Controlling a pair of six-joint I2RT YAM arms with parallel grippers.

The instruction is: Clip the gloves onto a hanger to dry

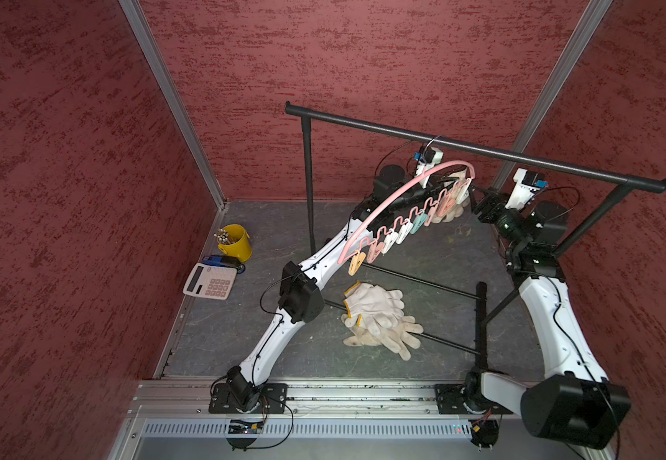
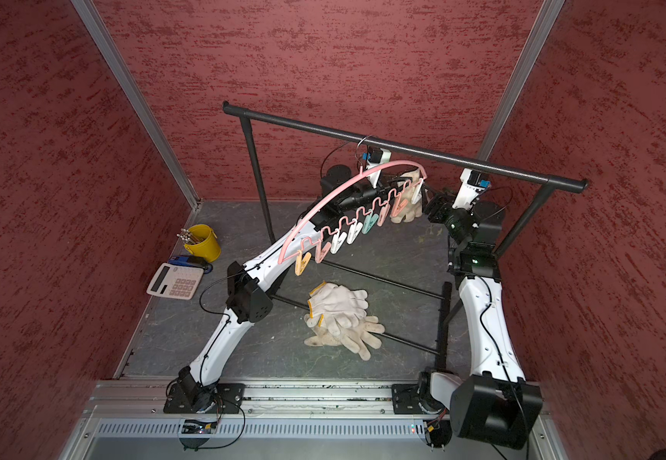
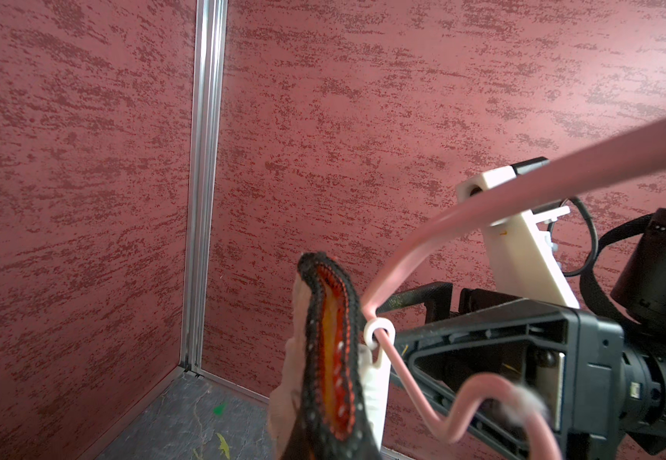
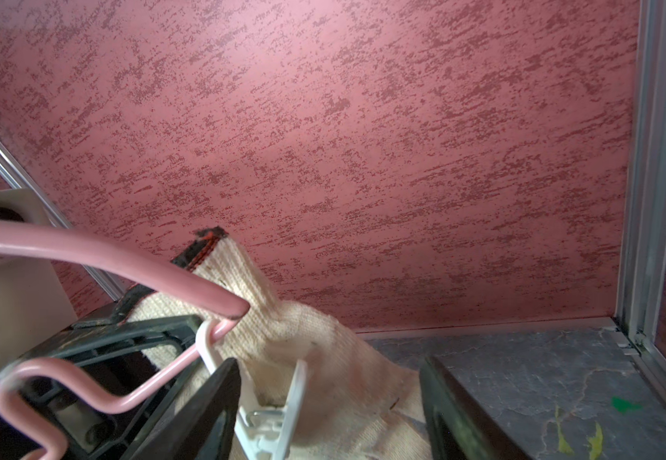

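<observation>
A pink hanger (image 1: 399,195) with several coloured clips hangs from the dark rack bar. My left gripper is shut on the cuff of a cream glove (image 4: 294,337), and the glove hangs down behind the hanger's right end. Its black-edged cuff (image 3: 331,352) stands up close to the white end clip (image 3: 377,383) in the left wrist view. My right gripper is open around that white end clip (image 4: 267,429), which sits near its left finger (image 4: 217,414). The glove lies behind the clip; whether cloth is inside the clip's mouth cannot be told.
Several more gloves (image 1: 375,310) lie piled on the floor at the front. At left stand a yellow cup (image 1: 234,243) and a pale calculator (image 1: 210,281). The rack's upper bar (image 1: 463,144) and lower rods (image 1: 425,282) cross the workspace.
</observation>
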